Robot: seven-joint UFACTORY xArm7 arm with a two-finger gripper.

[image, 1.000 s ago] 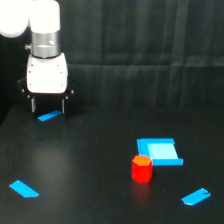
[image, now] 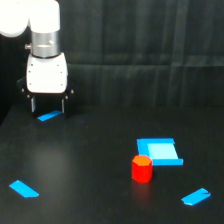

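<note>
At the far left, my gripper (image: 48,104) points down with its two dark fingers (image: 33,104) spread wide. A thin blue piece (image: 49,115) lies on the dark table just below them, apart from the fingers as far as I can tell. To the right, a red block (image: 142,169) stands upright in front of a blue, square-shaped thing with a pale inside (image: 143,146). Whether the block touches it is hard to tell.
Another blue piece (image: 24,189) lies at the front left, and a further blue piece (image: 196,197) at the front right. The middle of the black table (image: 85,160) is bare. A dark curtain (image: 130,60) hangs behind.
</note>
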